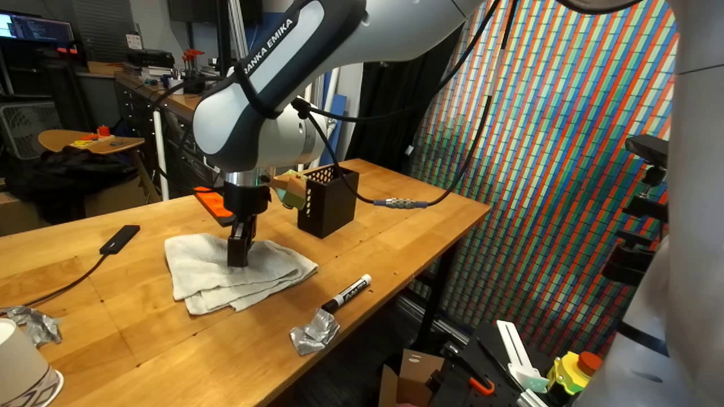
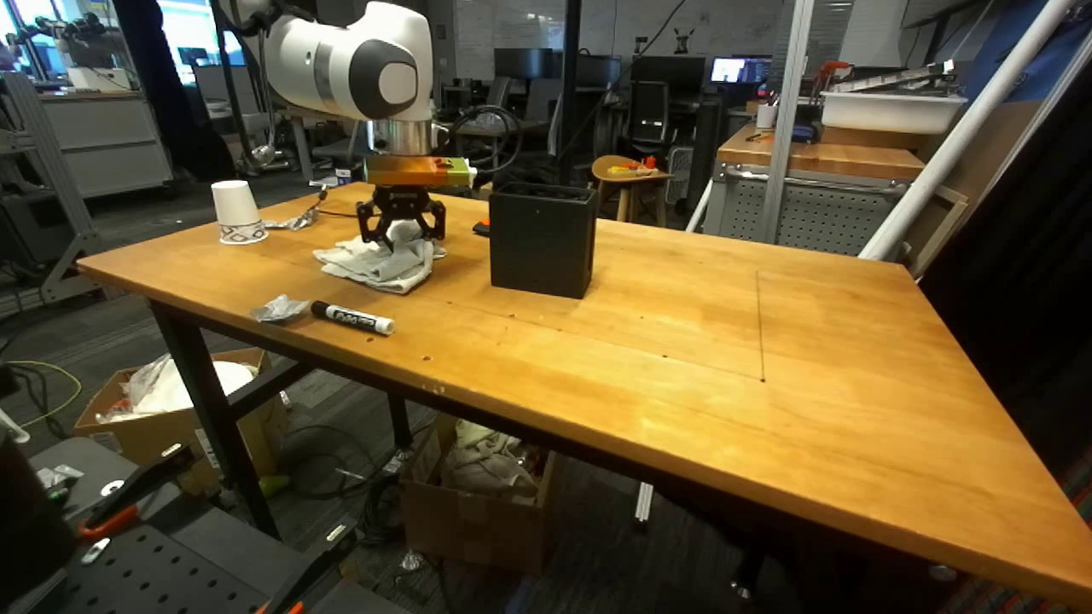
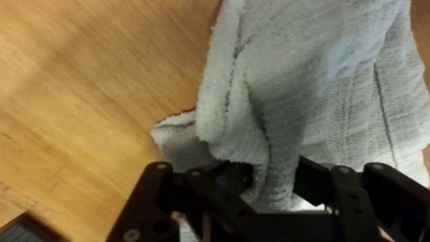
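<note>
A pale grey folded cloth (image 1: 203, 264) lies rumpled on the wooden table. My gripper (image 1: 237, 261) points straight down onto its far part. In the wrist view, a raised fold of the cloth (image 3: 278, 169) is bunched between the black fingers, which stand part way apart. Exterior view 2 also has a hump of cloth (image 2: 406, 231) rising between the fingertips of my gripper (image 2: 406, 241). Whether the fingers clamp the fold firmly cannot be told.
A black perforated bin (image 1: 332, 203) stands beyond the cloth. Nearer the front edge lie a marker (image 1: 347, 293) and crumpled foil (image 1: 315, 332). A paper cup (image 2: 239, 213) and a black cabled device (image 1: 120, 239) are also on the table. Past the bin, the tabletop is clear.
</note>
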